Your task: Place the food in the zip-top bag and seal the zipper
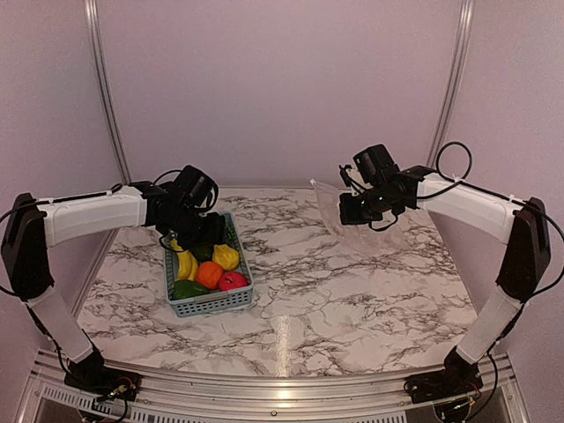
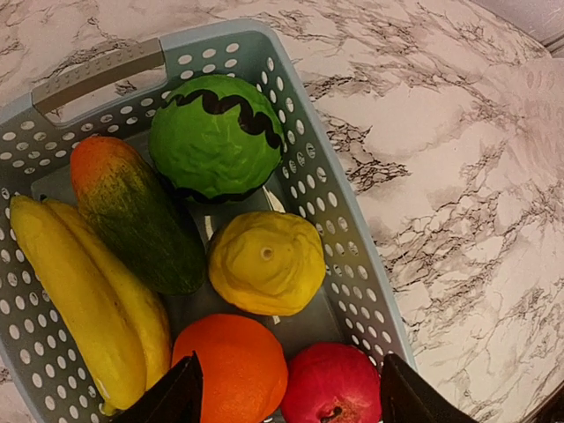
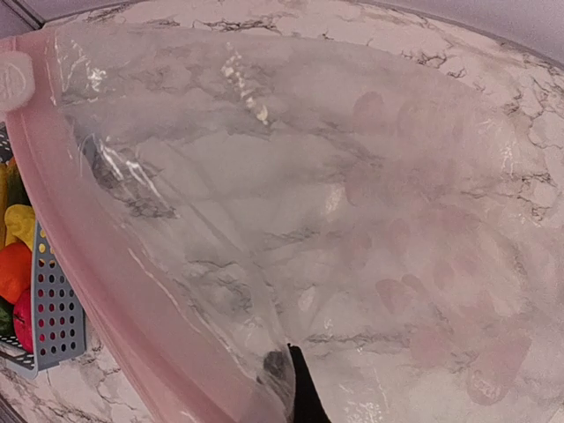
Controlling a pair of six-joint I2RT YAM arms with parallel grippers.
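Note:
Fruit and vegetables lie in a grey-blue basket (image 1: 211, 304) on the left. Over its back half hovers my left gripper (image 1: 210, 231). In the left wrist view its fingers (image 2: 181, 397) stand apart at the lower edge, with an orange (image 2: 233, 366) and a red fruit (image 2: 333, 383) between or below them; I see no grip on either. A green striped ball (image 2: 216, 137), a yellow lumpy fruit (image 2: 267, 263), a mango (image 2: 137, 216) and bananas (image 2: 84, 300) fill the rest. On the right, my right gripper (image 1: 346, 210) is shut on the clear bag (image 1: 331, 227) with a pinkish edge band.
A round white tab (image 3: 15, 79) sits at one end of the bag's pink band (image 3: 97, 291). Bare marbled table (image 1: 291, 282) lies between basket and bag, and along the front.

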